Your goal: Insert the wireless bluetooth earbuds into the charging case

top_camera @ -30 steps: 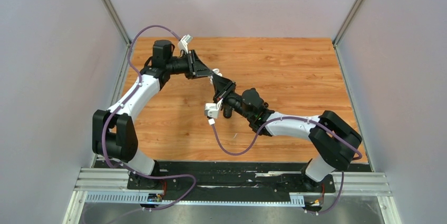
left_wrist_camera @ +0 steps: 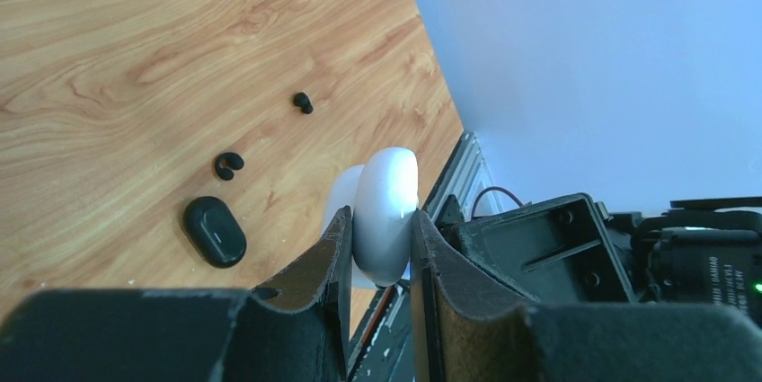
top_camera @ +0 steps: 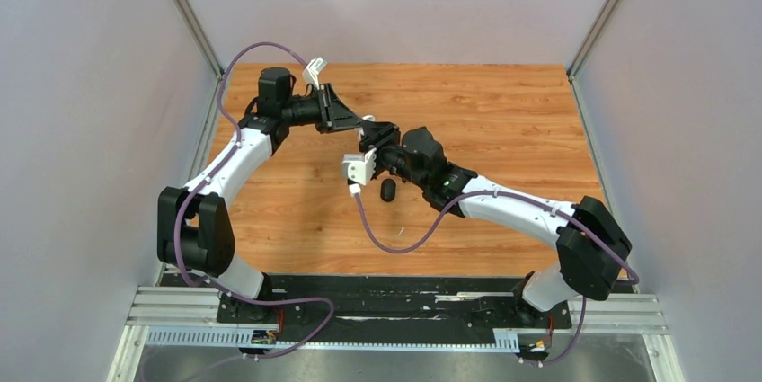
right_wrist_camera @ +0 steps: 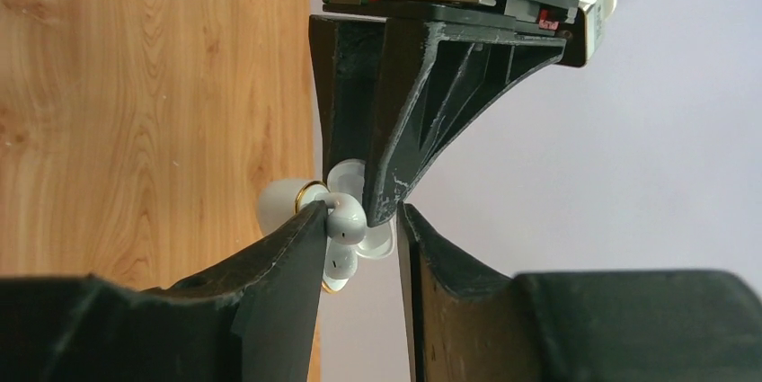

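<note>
The white charging case [left_wrist_camera: 386, 186] is clamped upright in my left gripper, which is shut on it. In the right wrist view, the case [right_wrist_camera: 285, 204] shows a gold trim line and its lid stands open. A white earbud [right_wrist_camera: 347, 220] sits at the case's opening, against or very close to one finger of my right gripper. That gripper is part open, with a clear gap on the earbud's other side. A second rounded white piece [right_wrist_camera: 341, 260] shows below; whether it is the other earbud I cannot tell. From above, the grippers hide most of the case.
On the wooden table lie a small black oval case [left_wrist_camera: 215, 232] and two small black pieces, one curved [left_wrist_camera: 228, 165] and one farther off [left_wrist_camera: 304, 102]. Both arms meet close together over the table; its right side [top_camera: 503, 121] is clear.
My right arm has shifted, its wrist turning and its forearm swinging slightly; its gripper stays close to the left gripper's tips. The left arm has held still. More of the black oval case now shows.
</note>
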